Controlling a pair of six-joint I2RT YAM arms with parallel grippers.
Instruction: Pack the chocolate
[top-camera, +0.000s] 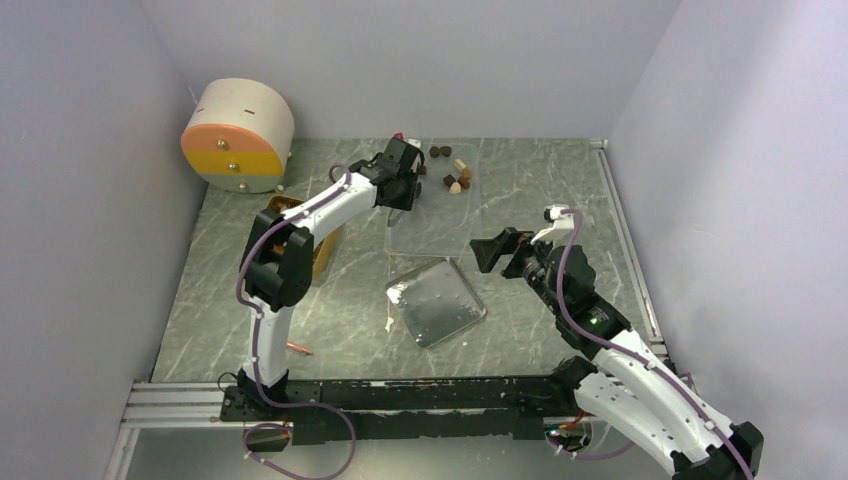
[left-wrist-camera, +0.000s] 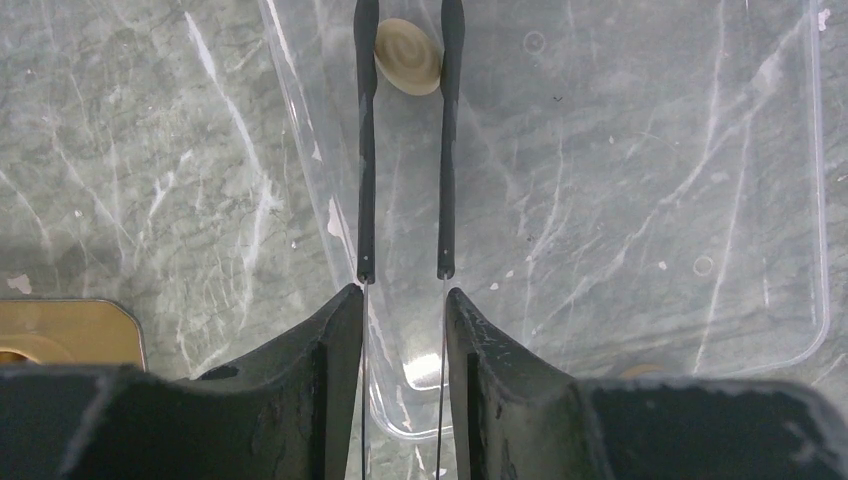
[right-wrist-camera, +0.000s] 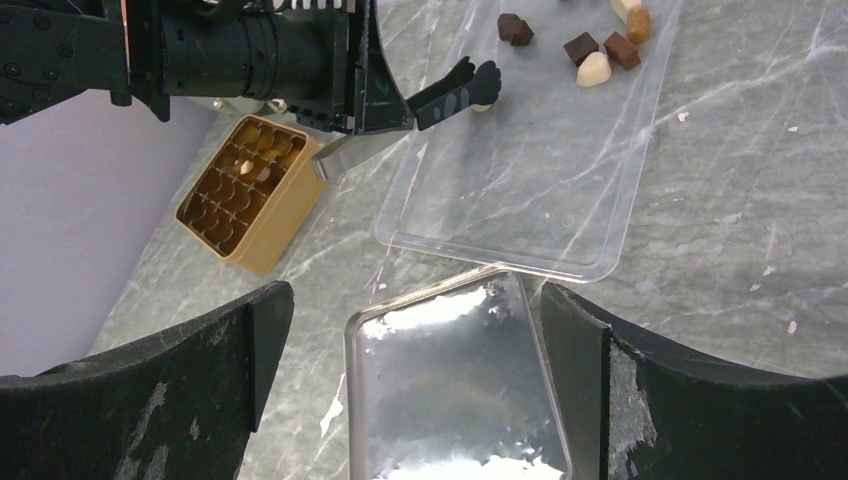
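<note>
In the left wrist view a cream oval chocolate (left-wrist-camera: 407, 55) lies between the long black fingers of my left gripper, which are shut on it, over the clear plastic tray (left-wrist-camera: 640, 200). Other dark, brown and cream chocolates (right-wrist-camera: 595, 68) lie on that tray in the right wrist view. The tan box (right-wrist-camera: 266, 245) with a brown compartmented insert, holding a few pieces, stands left of the tray. My right gripper (top-camera: 488, 248) hangs open at the right, with nothing between its fingers.
A metal plate (top-camera: 436, 302) lies in front of the clear tray. A striped drawer cabinet (top-camera: 237, 135) stands at the back left, and a copper-coloured stick (top-camera: 298, 349) near the front left. The table is free right of the tray.
</note>
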